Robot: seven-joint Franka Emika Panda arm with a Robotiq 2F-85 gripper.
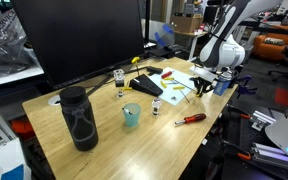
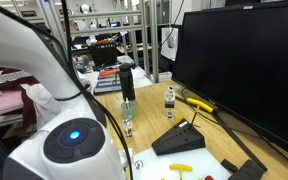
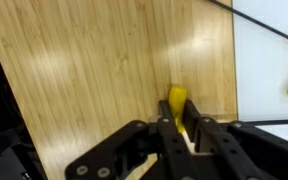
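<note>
My gripper is shut on a small yellow-orange piece [image 3: 178,97], which juts out between the dark fingertips in the wrist view. The piece is seen nearly end-on, so its full shape is hidden. Bare wooden table [image 3: 94,80] lies beneath it. In exterior view 1 the same gripper [image 1: 202,90] is low over the table's right part, beside the white sheet [image 1: 174,92]. Only the white arm [image 2: 74,140] shows in exterior view 2; the gripper is out of sight there.
A red-and-black tool [image 1: 191,119] lies near the front edge. A teal cup [image 1: 131,115], a small bottle [image 1: 156,106] and a black cylinder [image 1: 80,118] stand farther left. Yellow-handled tools rest on the sheet. Behind is a large monitor [image 1: 74,45]. The left front table is clear.
</note>
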